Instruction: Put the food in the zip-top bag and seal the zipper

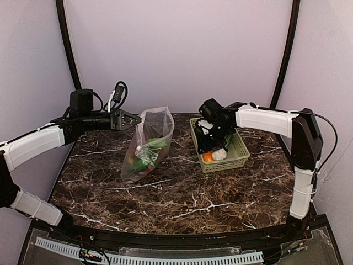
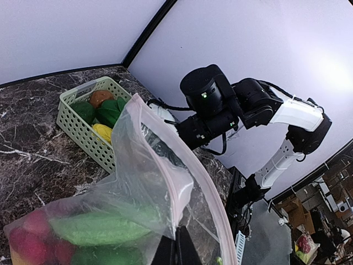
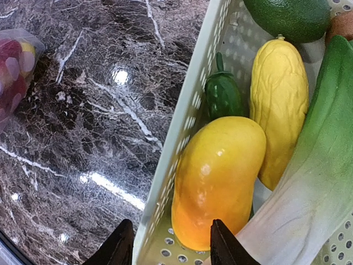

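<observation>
The clear zip bag (image 1: 149, 160) stands on the table with green and red food inside. My left gripper is shut on the bag's rim, holding it up. My right gripper is part open over the near-left side of the green basket (image 1: 226, 164), fingers above a yellow-orange mango (image 3: 212, 176), with nothing seen held. In the right wrist view a yellow squash (image 3: 278, 110), small green pepper (image 3: 223, 94), avocado (image 3: 284, 14) and leafy vegetable (image 3: 309, 176) share the basket; a white item (image 1: 219, 154) shows in the top view.
Bare marble table (image 1: 209, 204) spreads in front of and between bag and basket. Walls enclose the back and sides.
</observation>
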